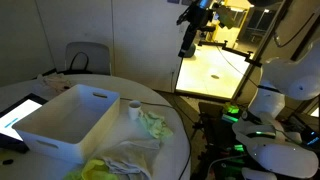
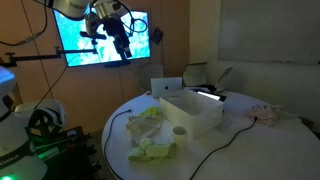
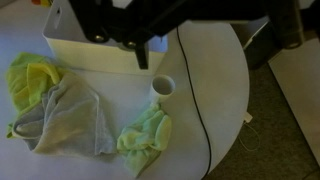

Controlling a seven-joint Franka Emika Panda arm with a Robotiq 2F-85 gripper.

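Note:
High above the round white table hangs my gripper, clear of everything on it. In the wrist view its dark fingers stand apart at the top, open, with nothing seen between them. A large white box occupies the tabletop, and a white cup stands beside it. Close to the cup lies a crumpled pale green cloth. A grey cloth is spread nearby, partly over a yellow-green cloth. The box's inside is mostly hidden.
A thin black cable crosses the table past the cup. A laptop stands at the far side in exterior view 2. A pinkish bundle rests behind the box there. Bare tabletop shows on the right.

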